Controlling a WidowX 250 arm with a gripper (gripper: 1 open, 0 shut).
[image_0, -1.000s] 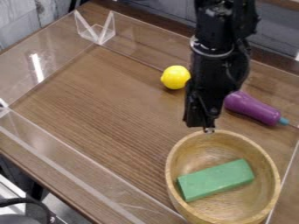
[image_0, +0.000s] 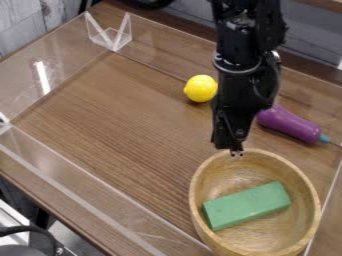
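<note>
My black gripper (image_0: 233, 146) hangs over the wooden table just behind a tan bowl (image_0: 214, 226), its fingers shut with nothing visible between them. In the bowl lies a green block (image_0: 247, 206). A yellow round object (image_0: 201, 88) lies to the left of the arm, farther back, and a purple eggplant-like object (image_0: 290, 125) lies to the gripper's right. The arm hides part of the table behind it.
The left and middle of the table (image_0: 100, 140) are clear. A clear plastic holder (image_0: 110, 32) stands at the back left corner. Walls or rails bound the table at the back and left.
Over the last second the gripper has shifted slightly left and down in the view. The bowl, block, yellow object and purple object have not visibly moved.
</note>
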